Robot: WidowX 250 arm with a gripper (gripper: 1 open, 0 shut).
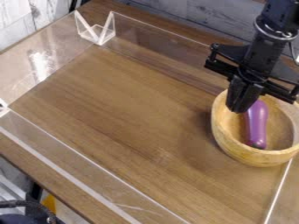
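Observation:
A wooden bowl (267,152) sits at the right of the wooden table, holding a long purple object (256,125) that looks like a toy eggplant. My black gripper (237,103) hangs over the left rear rim of the bowl, near the upper end of the purple object. Its fingertips look close together, with nothing visible held between them; whether they touch the bowl is hard to tell.
The table (117,131) is bare across its middle and left. A clear plastic piece (96,31) stands at the back left. A wall runs behind the table, and dark cables lie at the bottom left corner.

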